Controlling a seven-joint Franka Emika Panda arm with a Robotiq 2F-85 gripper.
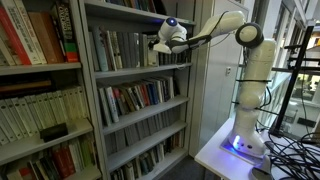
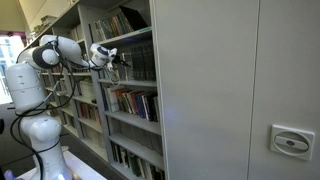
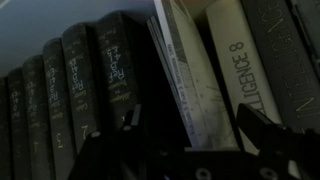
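My gripper is open in front of a row of books, its dark fingers spread at the lower edge of the wrist view. Between them stands a pale, slim volume, leaning, with a white label low on its spine. To its right is a cream book marked "LIGENCE 8". Dark bound volumes with handwritten white lettering stand to the left, beside a dark gap. In the first exterior view the gripper is at the upper shelf's books; whether it touches any cannot be told.
A tall grey bookcase holds several rows of books, with shelf boards above and below the gripper. The white table at the arm's base looks mostly bare. Cables lie at the right.
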